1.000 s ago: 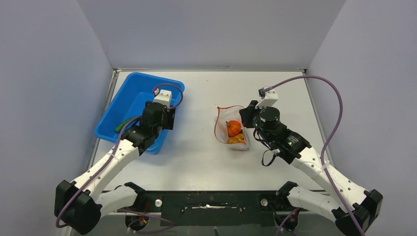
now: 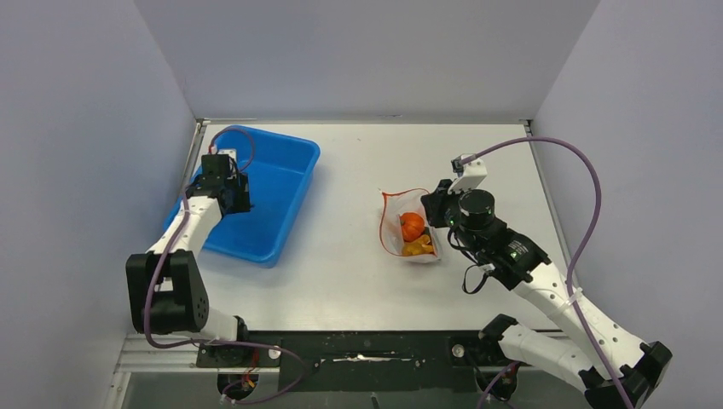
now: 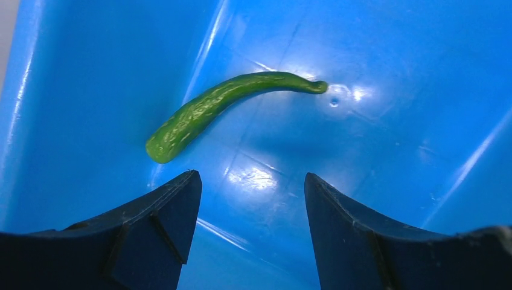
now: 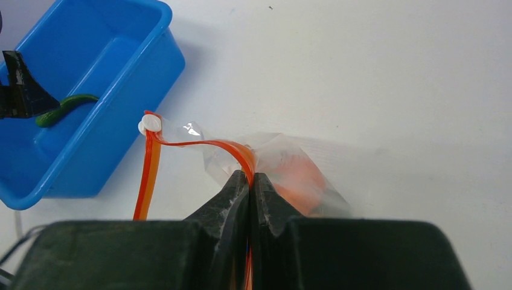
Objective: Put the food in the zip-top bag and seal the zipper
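Note:
A curved green cucumber-like vegetable [image 3: 223,103] lies on the floor of the blue bin [image 3: 386,175]. Above it my left gripper stands open, its fingers on the near side of the vegetable and apart from it. In the top view the left arm hides this vegetable. The clear zip bag [image 2: 390,217] with an orange-red edge stands open in the middle right of the table. Inside it are an orange pumpkin-like piece [image 2: 412,226] and a yellow-orange piece [image 2: 418,246]. My right gripper is shut on the bag's orange edge; a white slider [image 4: 151,124] sits at the strip's far corner.
The bin's raised rim [image 2: 298,200] surrounds the left gripper's space. Bare white table [image 2: 341,187] lies between bin and bag. Grey walls [image 2: 367,51] close off the back and both sides.
From the bin's right side, my left gripper has moved left over the bin, covering the vegetable in the top view. The right gripper and the bag have shifted slightly right and toward the front.

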